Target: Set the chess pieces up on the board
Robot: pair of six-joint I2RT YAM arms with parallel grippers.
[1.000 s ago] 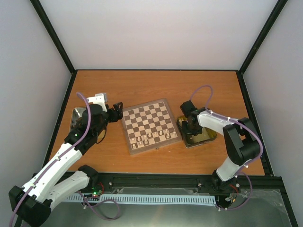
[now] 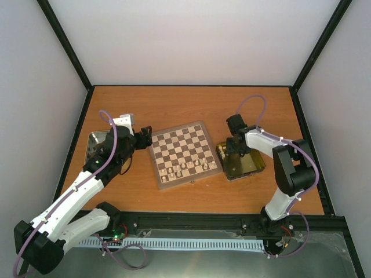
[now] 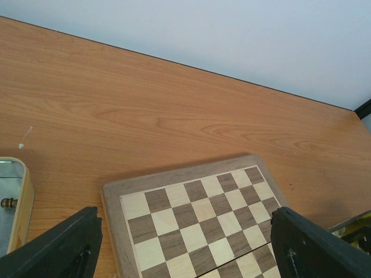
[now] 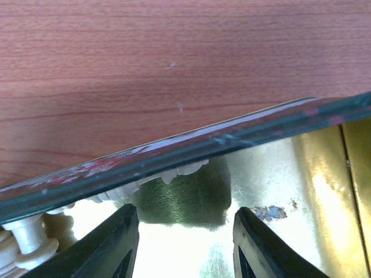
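Observation:
The chessboard lies mid-table, with several light pieces along its near rows; its far part shows bare in the left wrist view. My left gripper hangs open above the board's left side, nothing between its fingers. My right gripper is down in the gold-lined box right of the board. In the right wrist view its two fingers stand apart over the bare box floor, white pieces lying to their left along the dark rim.
A metal tray in a wooden frame sits left of the board, partly under the left arm, with a piece inside. The back strip of the table is clear.
The right arm and its gripper have shifted slightly right and back within the box area.

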